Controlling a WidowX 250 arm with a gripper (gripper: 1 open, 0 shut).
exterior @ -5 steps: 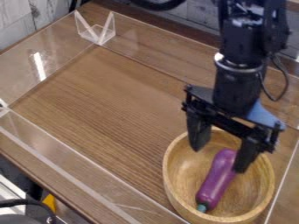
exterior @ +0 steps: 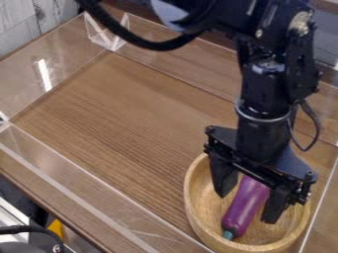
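Note:
My gripper [exterior: 255, 176] hangs low over a wooden bowl [exterior: 209, 212] at the bottom right, its dark fingers open. In the bowl lies a long purple object [exterior: 242, 211] with a small teal tip at its lower end; its upper part is partly covered by the gripper. Whether the fingers touch it I cannot tell.
The wooden table [exterior: 106, 119] is clear to the left and behind the bowl. Transparent walls edge it at the left, and a clear plastic piece [exterior: 106, 28] stands at the top left. Black cables lie at the lower left.
The arm has moved toward the front and down into the bowl, over the purple object, which now shows less of its upper part.

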